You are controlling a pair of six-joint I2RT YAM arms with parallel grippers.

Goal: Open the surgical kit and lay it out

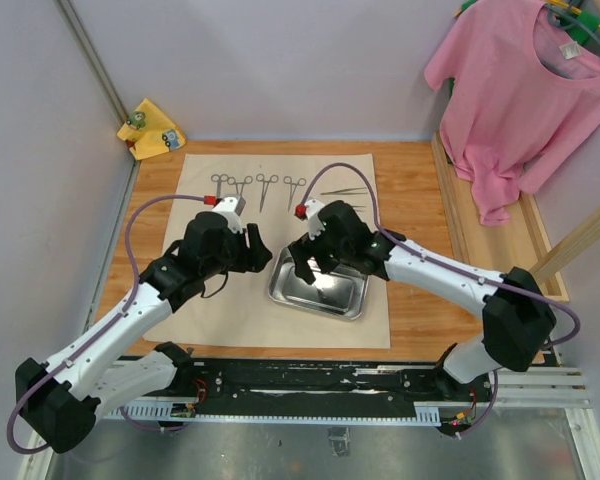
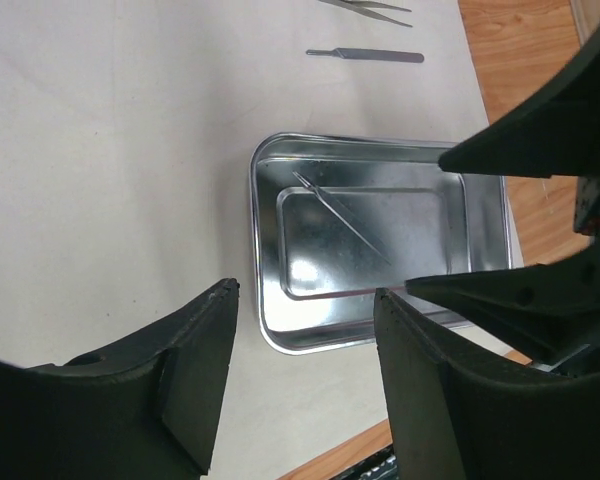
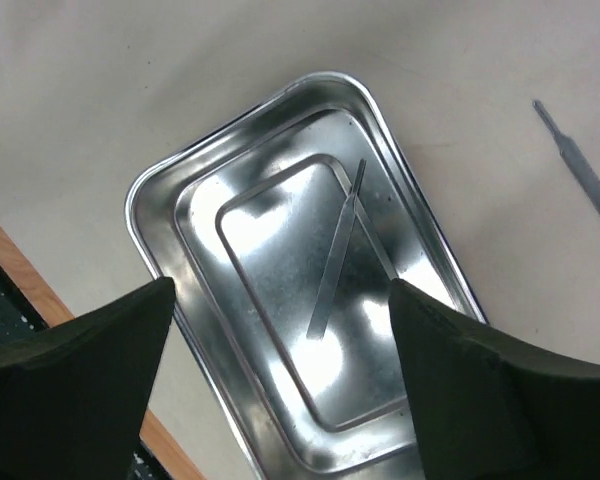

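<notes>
A steel tray (image 1: 318,300) lies on the cream cloth (image 1: 210,320). Inside it is one slim scalpel handle (image 3: 332,260). My right gripper hangs above the tray, part open, nothing between its fingers. My left gripper stands open left of the tray, empty. Scissor-like clamps (image 1: 265,182) line the back of the cloth, with tweezers (image 1: 343,192) and a flat-handled instrument (image 2: 378,55) behind the tray.
Wooden tabletop (image 1: 425,200) borders the cloth. A yellow printed cloth (image 1: 150,130) lies at the back left. A pink shirt (image 1: 520,100) hangs over a wooden frame at the right. The cloth's front left is bare.
</notes>
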